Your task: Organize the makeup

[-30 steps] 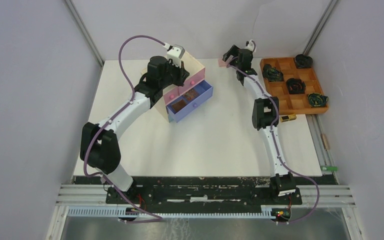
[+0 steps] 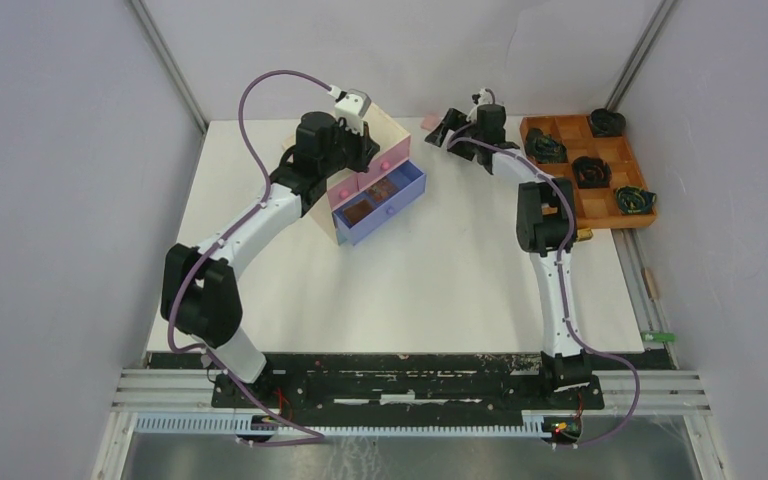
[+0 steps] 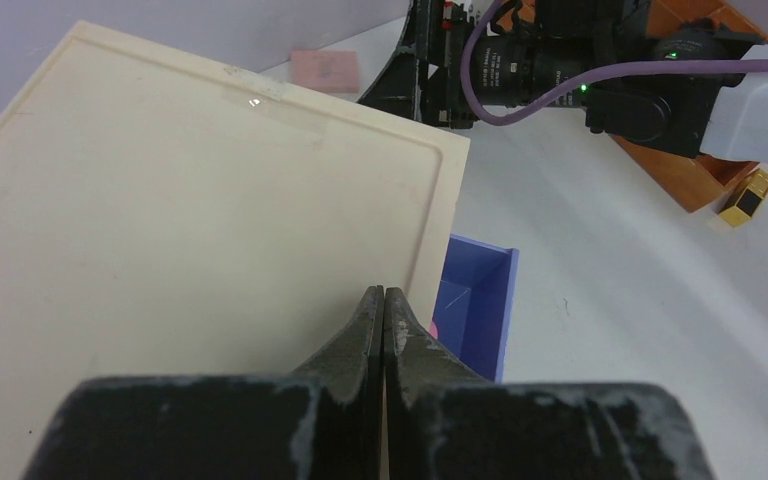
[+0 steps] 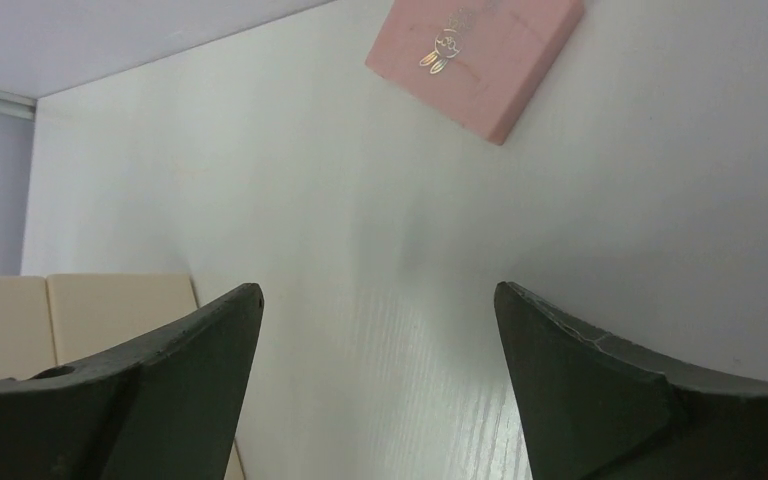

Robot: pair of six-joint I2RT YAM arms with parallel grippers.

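A pink compact with a small gold emblem [image 4: 480, 60] lies on the table by the back wall, beside the cream cabinet [image 3: 180, 200]. My right gripper is open just short of the compact, nothing between its fingers. My left gripper is shut at the cabinet's top; whether anything is held there is hidden. The cabinet's lower blue drawer [image 2: 400, 205] is pulled out, with brown items inside.
A wooden compartment tray [image 2: 610, 210] with several dark coiled items stands at the right, a small gold box [image 3: 745, 200] near its front edge. The middle and front of the table are clear.
My right gripper has moved left and toward the front, off the pink compact, uncovering more of it. The left arm is still.
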